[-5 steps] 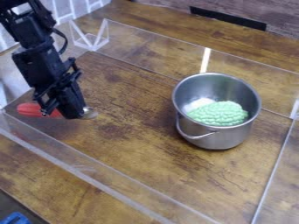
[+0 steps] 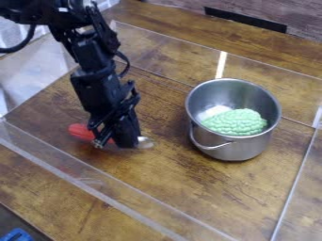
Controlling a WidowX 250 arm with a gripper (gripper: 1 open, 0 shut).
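Note:
My black gripper (image 2: 120, 132) is low over the wooden table, left of centre, coming down from the upper left. A red object (image 2: 85, 133) sticks out to the left beneath it, with a small silvery part showing at its right side; whether the fingers hold it is hidden. A steel pot (image 2: 227, 146) stands to the right, holding a green bumpy object (image 2: 234, 122).
Clear panels edge the wooden table (image 2: 151, 198) at the left, front and right. A blue item (image 2: 13, 235) shows at the bottom left corner. The table's back and front middle are free.
My gripper has moved right, toward the pot, and the red object has shifted right along with it. The pot has stayed put.

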